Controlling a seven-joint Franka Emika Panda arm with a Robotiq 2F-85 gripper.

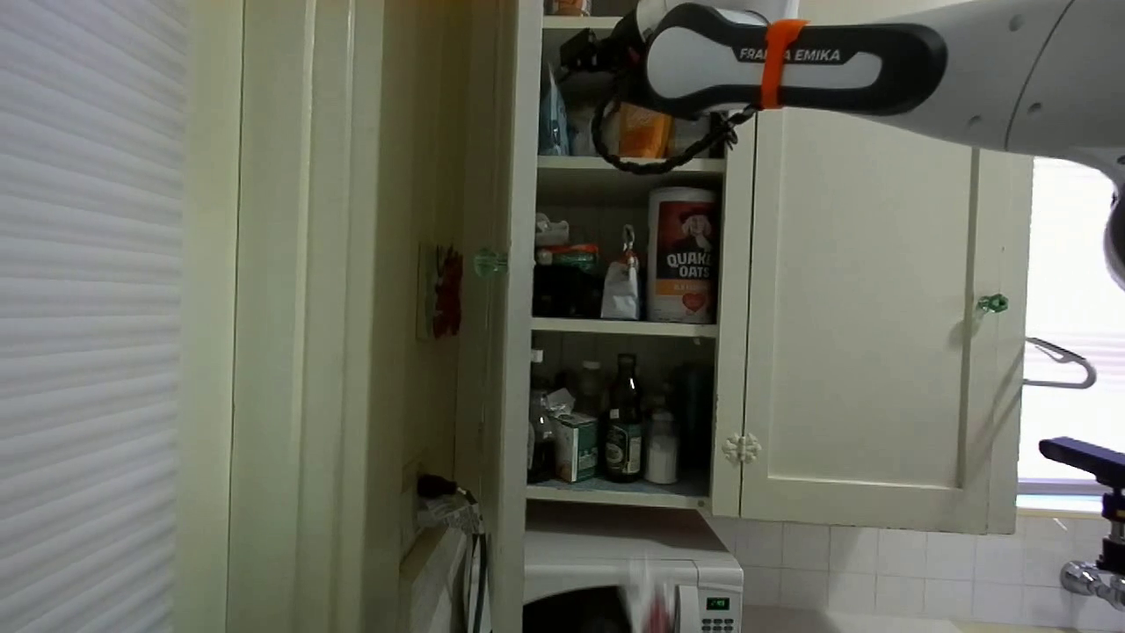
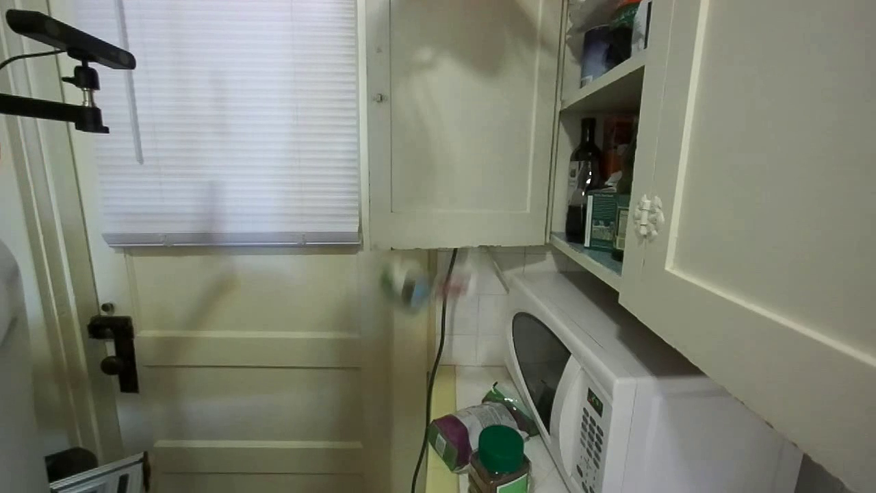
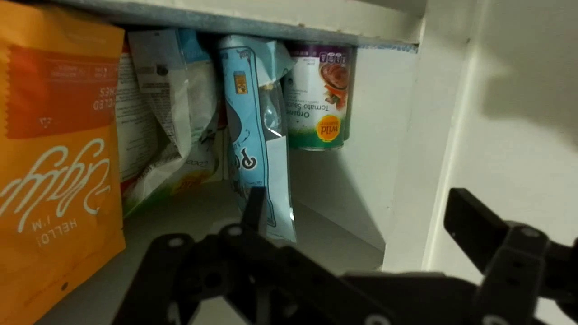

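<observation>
My gripper stands open in the wrist view, its two dark fingers wide apart with nothing between them. The left finger overlaps a light-blue packet standing on the shelf; the right one is in front of the open cabinet door. In exterior view 1 the gripper is at the upper shelf, partly hidden by the arm. A blurred white-and-red thing is in mid-air before the microwave. Exterior view 2 also shows a blurred white, green and blue thing in the air above the counter; it is too smeared to identify.
The wrist picture is upside down. An orange pouch, a clear-and-white bag and a tomato sauce can share the shelf. Below are an oats canister, bottles and the microwave. Bags and a green-lidded jar crowd the counter.
</observation>
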